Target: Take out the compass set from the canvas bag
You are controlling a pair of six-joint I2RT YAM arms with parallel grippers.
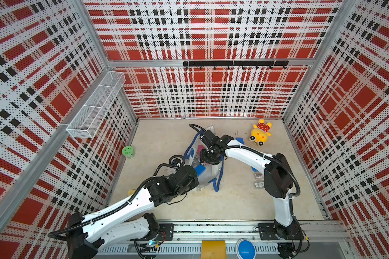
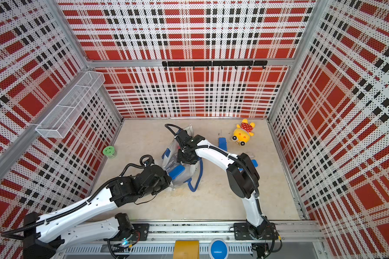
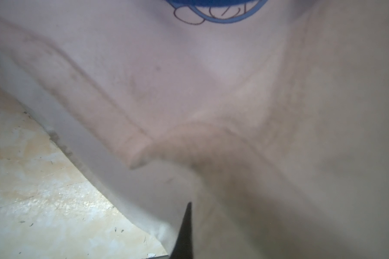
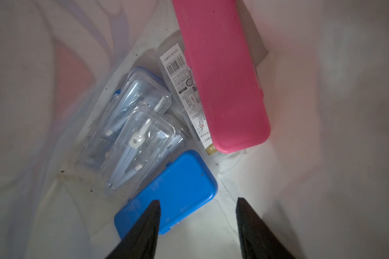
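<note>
The canvas bag [image 1: 211, 177] lies mid-table with its blue straps. My right gripper is down in its mouth, part open, nothing between the fingers. Inside, the right wrist view shows a pink case [image 4: 223, 95] on a clear packaged set, two clear compass cases [image 4: 138, 146] and a blue case [image 4: 170, 194] just beyond the fingertips. My left gripper is at the bag's near-left side; the left wrist view shows pale canvas [image 3: 116, 86] close up and one dark fingertip, so its fingers are hard to see.
Blue and clear cases [image 1: 259, 184] lie right of the bag, partly hidden by my right arm. A yellow plush toy [image 1: 260, 133] sits back right, a green round object [image 1: 128, 151] at left. A white wire basket [image 1: 95, 108] hangs on the left wall.
</note>
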